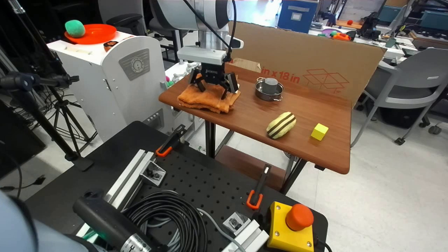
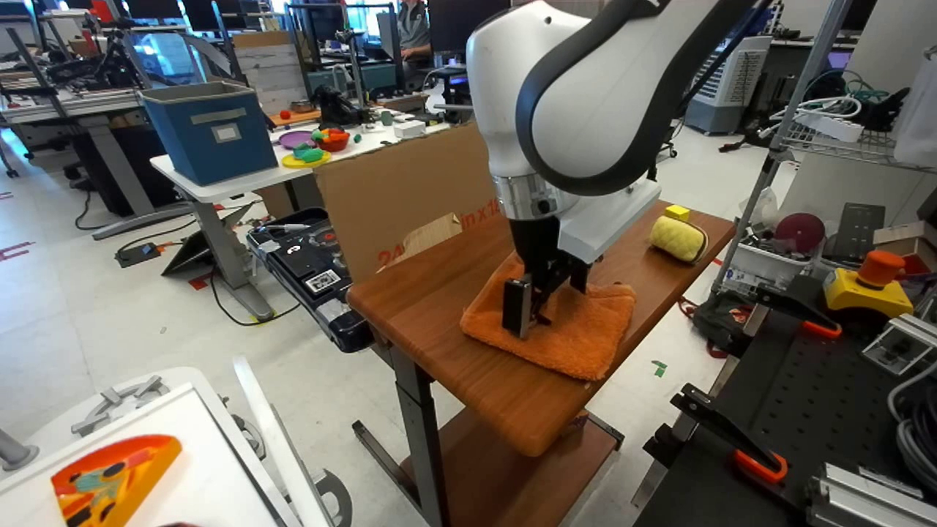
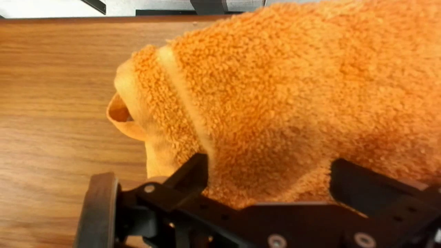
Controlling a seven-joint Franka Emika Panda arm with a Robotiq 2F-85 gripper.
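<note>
A folded, fluffy orange towel (image 1: pixel 205 98) lies at the left end of the brown table, and it fills much of the wrist view. My gripper (image 1: pixel 214 93) points down at the towel, its two fingers (image 3: pixel 192 175) spread wide apart and their tips at or against the cloth. In the wrist view the towel (image 3: pixel 289 103) runs beneath the gap between them, with no fold visibly pinched. A small loop stands out from the towel's edge. In the second exterior view my gripper (image 2: pixel 555 307) hides part of the cloth.
A metal pot (image 1: pixel 269 89) with a grey object inside stands near the towel. Farther right lie a yellow striped plush (image 1: pixel 281 125) and a yellow cube (image 1: pixel 319 131). A cardboard panel (image 1: pixel 302 63) walls the back edge. Bare tabletop lies between these things.
</note>
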